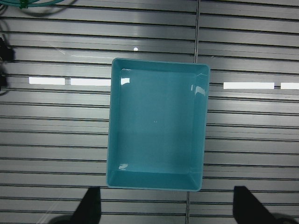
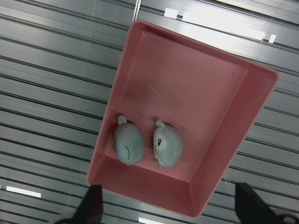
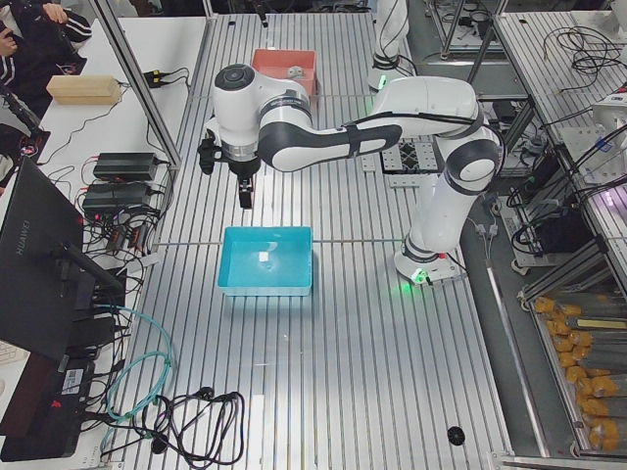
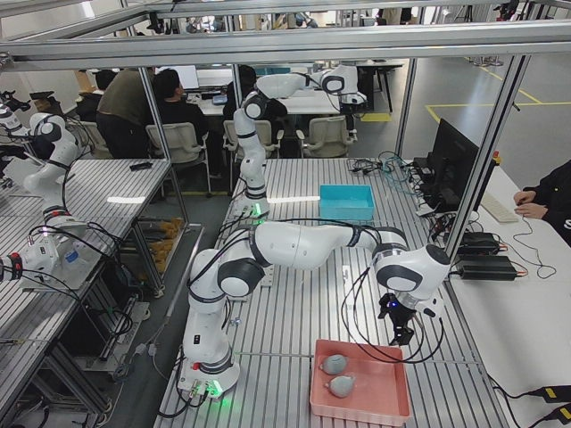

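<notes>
A blue tray point(image 1: 156, 121) lies empty on the slatted metal table, below my left gripper, which is open with nothing between its fingers. A red tray point(image 2: 196, 88) lies under my right gripper, also open and empty. In the red tray are two small pale plush toys, one point(image 2: 128, 142) on the left and another point(image 2: 167, 147) with a face beside it, both in the near half of the tray in the right wrist view.
Coiled cables point(image 3: 196, 421) lie at one end of the table. A monitor point(image 3: 39, 284) and black boxes stand along the side. The table around both trays is largely clear.
</notes>
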